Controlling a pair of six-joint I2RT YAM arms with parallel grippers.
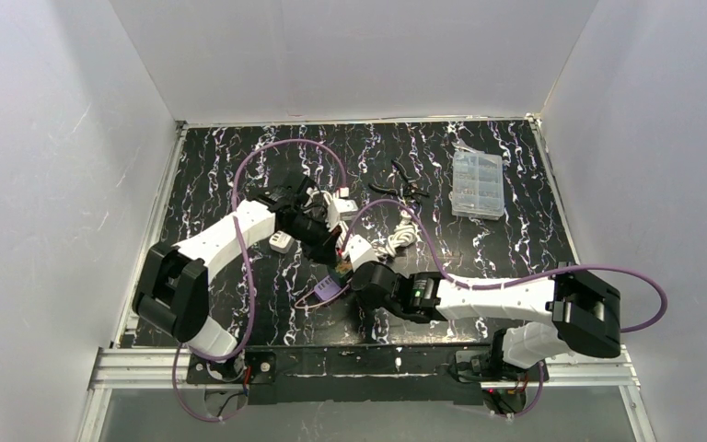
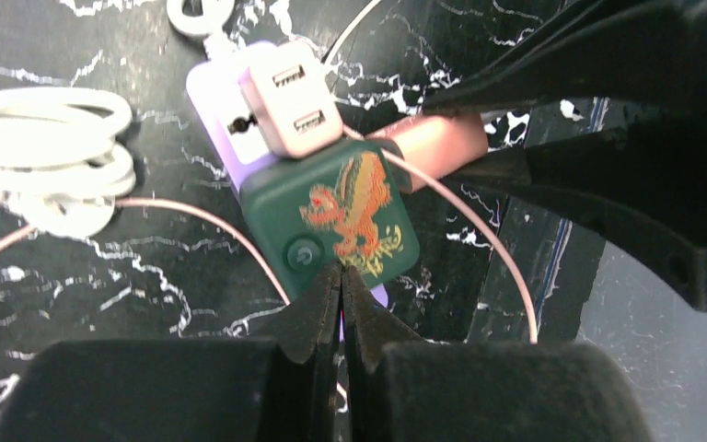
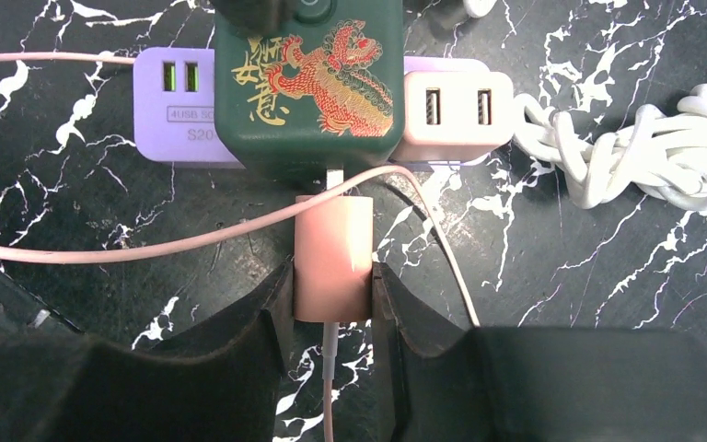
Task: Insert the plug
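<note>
In the right wrist view a purple power strip (image 3: pixel 173 106) carries a dark green charger (image 3: pixel 308 87) with a dragon print and a pink two-port charger (image 3: pixel 456 112). My right gripper is shut on a pink plug (image 3: pixel 333 244); its metal tip reaches the near face of the green charger, and how far it is in cannot be told. A pink cable loops over it. In the left wrist view my left gripper is shut, tips over the green charger's lower edge, nothing visible between them.
A coiled white cable (image 3: pixel 635 152) lies beside the strip. Pliers (image 1: pixel 405 184) and a clear compartment box (image 1: pixel 477 184) stand at the back right. A white adapter (image 1: pixel 281 241) sits left of centre. Both arms crowd the middle.
</note>
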